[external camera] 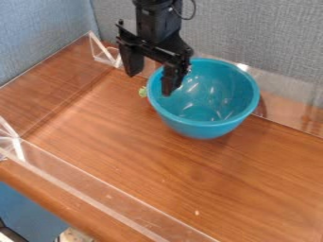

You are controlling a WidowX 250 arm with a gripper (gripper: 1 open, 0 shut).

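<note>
A black gripper (151,76) hangs from the top of the view, its two fingers spread wide apart: one over the wooden surface to the left, the other at the upper left of a turquoise bowl (205,112), over its rim or inside. The gripper is open. A small yellowish-green item peeks out at the bowl's left side, mostly hidden.
The wooden table (164,189) is bare in front and to the left. Clear low walls edge it at the back, left and front left. A grey padded wall (265,33) stands behind.
</note>
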